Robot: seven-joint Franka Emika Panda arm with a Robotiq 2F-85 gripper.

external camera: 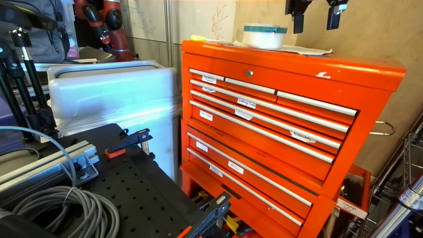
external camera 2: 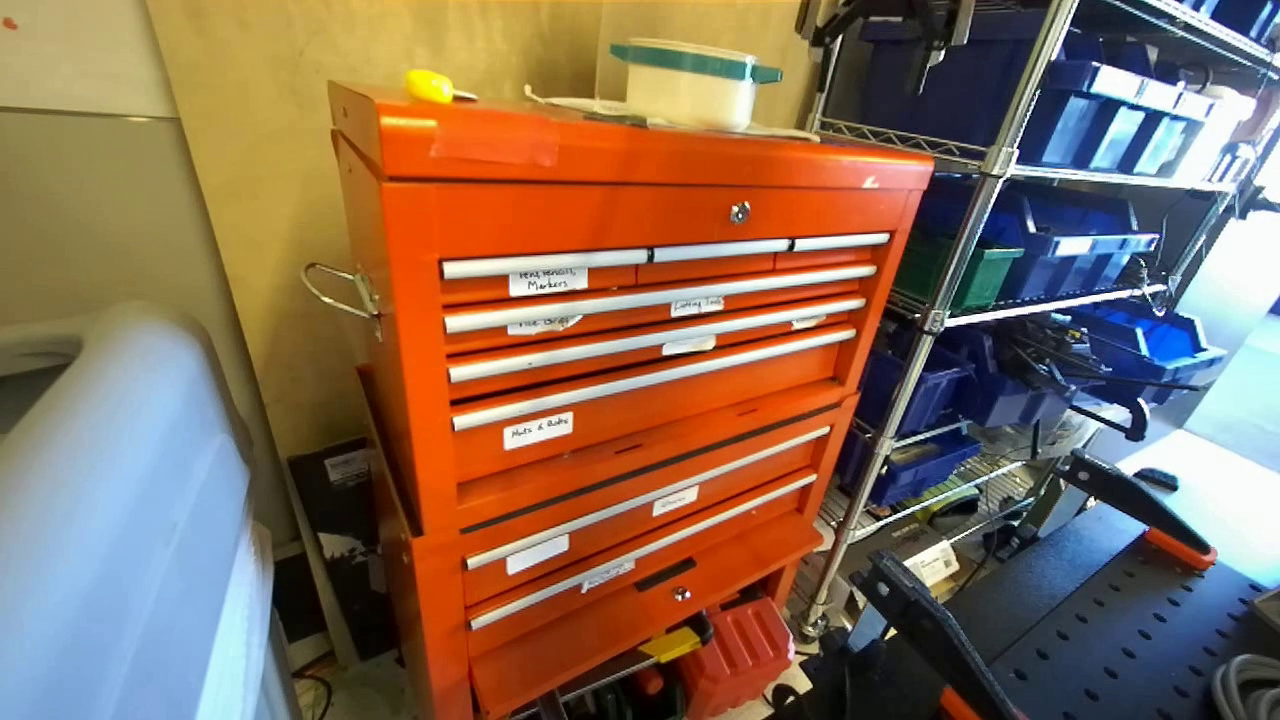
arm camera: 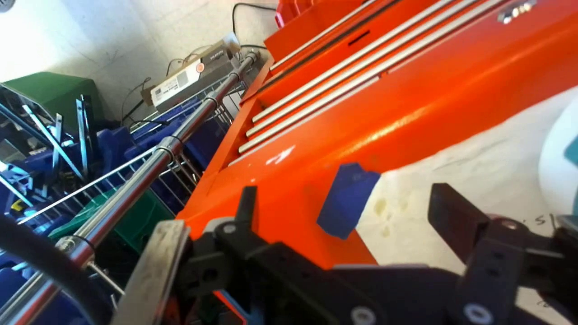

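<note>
My gripper (external camera: 316, 25) hangs open above the right part of the red tool chest's top (external camera: 349, 63), its two fingers well apart and nothing between them. In the wrist view the open gripper spans blue tape (arm camera: 347, 200) and the edge of a white paper sheet (arm camera: 433, 162) on the chest top. A white tub (external camera: 263, 39) with a teal rim stands on the paper, left of the gripper in exterior view 1. The tub (arm camera: 558, 157) is cut off at the wrist view's right edge.
A yellow-handled item (external camera 2: 428, 85) lies at the far end of the chest top. Metal shelving (external camera 2: 1002, 156) with blue bins stands beside the chest. A black perforated table (external camera: 138, 190) with clamps stands in front. The chest's drawers are closed.
</note>
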